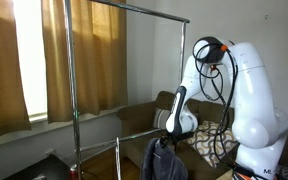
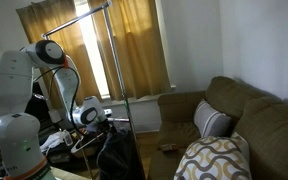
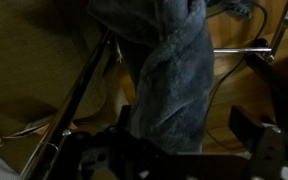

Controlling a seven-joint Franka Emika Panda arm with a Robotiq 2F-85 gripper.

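Note:
A dark grey-blue cloth (image 1: 163,164) hangs over a low bar of the metal rack in exterior view 1. From above, the wrist view shows the same cloth (image 3: 179,85) bunched lengthwise, its lower part running between my fingers. My gripper is open, with one finger on each side of the cloth; whether either touches it cannot be told. In exterior view 1 the gripper (image 1: 168,139) is just above the top of the cloth, tilted downward. Exterior view 2 shows the cloth (image 2: 118,157) as a dark hanging shape, with the fingertips hard to make out.
Tall metal posts (image 1: 73,90) and a top bar of the rack (image 1: 149,11) stand around the cloth. A brown sofa (image 2: 259,120) with a patterned cushion (image 2: 214,158) is close by. Thin bars (image 3: 79,95) and a cable cross the wrist view.

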